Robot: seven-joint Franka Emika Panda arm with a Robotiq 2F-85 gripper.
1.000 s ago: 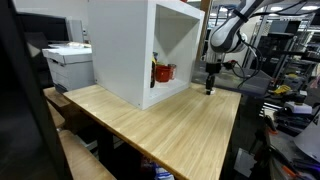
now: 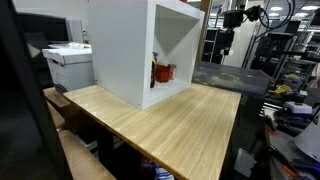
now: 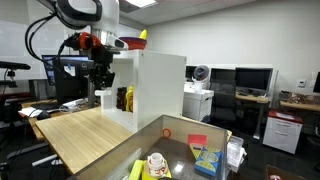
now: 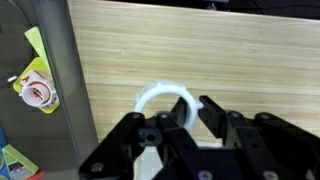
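Observation:
My gripper is shut on a white ring-shaped thing, open through its centre, at the lower middle of the wrist view. Pale wood shows beyond it, and the fingers partly cover its right side. From exterior view 1, the gripper (image 2: pixel 228 50) hangs well above the far end of the wooden table (image 2: pixel 165 125). Exterior view 2 has the gripper (image 3: pixel 98 86) high over the table's left part, in front of the shelf; a small white patch (image 3: pixel 107 98) shows just below it, too small to identify.
A grey bin (image 3: pixel 118 160) stands along the table, holding a white mug (image 3: pixel 157 163), yellow pieces and a blue-green item (image 3: pixel 207 160). The white shelf unit (image 2: pixel 122 50) holds a red mug (image 2: pixel 163 73) and a dark bottle. Most of the tabletop is bare.
In exterior view 1, the gripper has risen from close to the far tabletop to well above it, shifting slightly right.

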